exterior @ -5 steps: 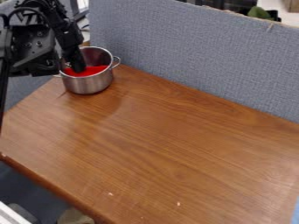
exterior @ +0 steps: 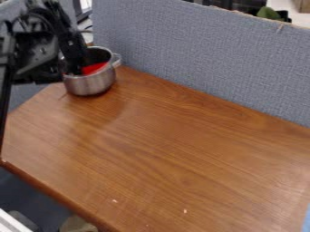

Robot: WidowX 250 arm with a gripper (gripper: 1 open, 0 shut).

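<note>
A steel pot (exterior: 91, 84) with side handles stands at the back left of the wooden table, against the grey partition. Something red (exterior: 94, 68) shows inside it. The black gripper (exterior: 75, 65) reaches down from the upper left into the pot's left part; its fingers are dark and partly hidden by the rim, so their state and anything between them cannot be made out.
The wooden table (exterior: 182, 163) is clear to the right and in front of the pot. A grey padded partition (exterior: 200, 54) runs along the back. The table's front left edge drops to a dark floor.
The arm and gripper have shifted slightly, now covering more of the pot's left side. The pot sits a little to the left, and less of the red inside shows.
</note>
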